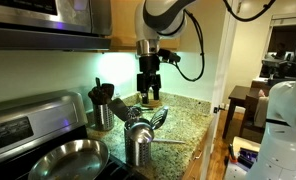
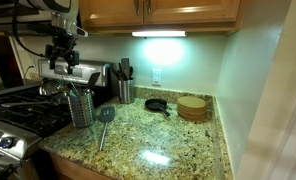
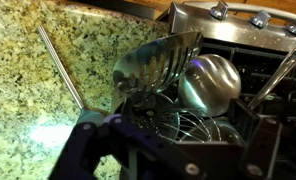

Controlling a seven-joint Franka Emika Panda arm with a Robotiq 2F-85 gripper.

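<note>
My gripper [image 1: 148, 94] hangs fingers-down above a perforated steel utensil holder [image 1: 138, 153], clear of the utensils. Its dark fingers stand apart along the bottom of the wrist view; it looks open, with nothing seen held. From the holder rise a slotted metal turner [image 3: 153, 66], a round ladle [image 3: 210, 83] and a wire whisk [image 3: 191, 127]. In exterior view 2 the holder [image 2: 81, 111] stands on the counter beside the stove. A dark-bladed spatula [image 2: 106, 117] lies flat on the granite nearby.
Behind stands a second holder [image 2: 126, 91] with dark utensils. A steel pan [image 1: 68, 161] rests on the stove. Farther along the counter are a small black pan [image 2: 158, 105] and a round tan stack [image 2: 193, 106]. The granite's front right is clear.
</note>
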